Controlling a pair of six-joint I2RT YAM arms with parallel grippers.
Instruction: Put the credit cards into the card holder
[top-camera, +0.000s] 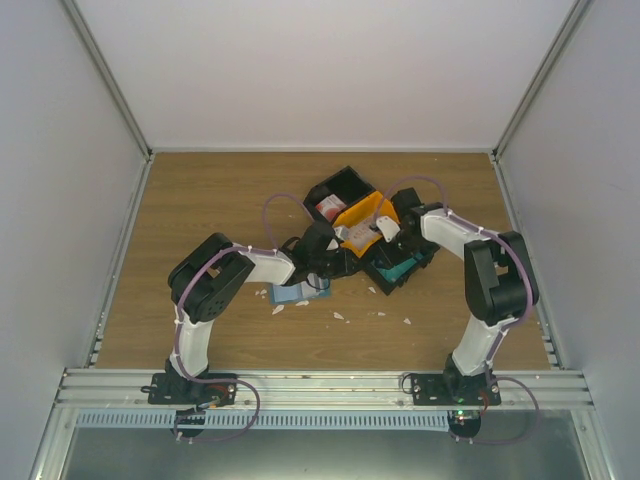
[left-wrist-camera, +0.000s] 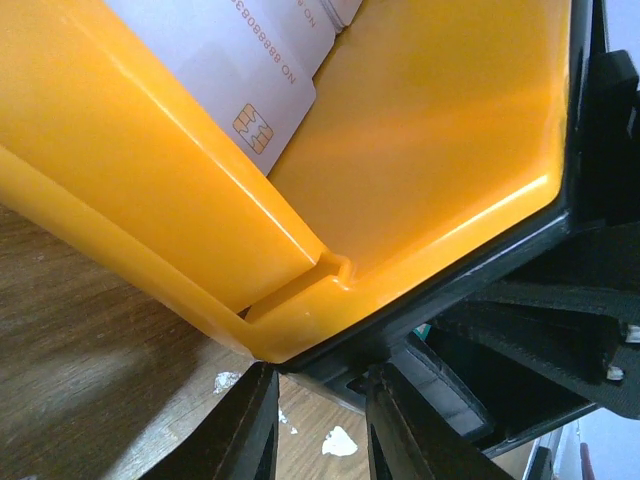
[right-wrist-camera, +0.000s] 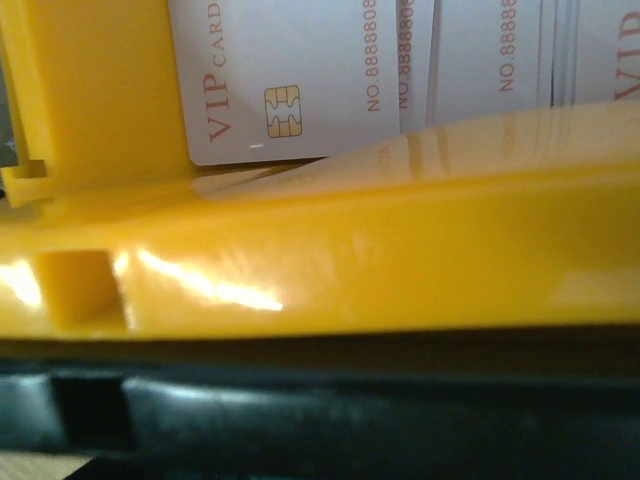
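White VIP cards lie overlapping inside the yellow box, and they show in the left wrist view as printed cards (left-wrist-camera: 230, 60). My left gripper is at the corner where the yellow box meets a black box (left-wrist-camera: 440, 385), shut with that black corner between its fingertips. My right gripper (top-camera: 380, 245) is over the border of the yellow and near black boxes; its fingers do not show clearly. Partly under the left arm, a light blue flat item (top-camera: 284, 293) rests on the table; whether it is the card holder I cannot tell.
Another black box (top-camera: 345, 188) with a red-and-white item stands behind the yellow one. Something teal (top-camera: 398, 270) lies in the near black box. Small white scraps (top-camera: 338, 316) dot the front of the wooden table (top-camera: 200, 310), otherwise clear at left and front.
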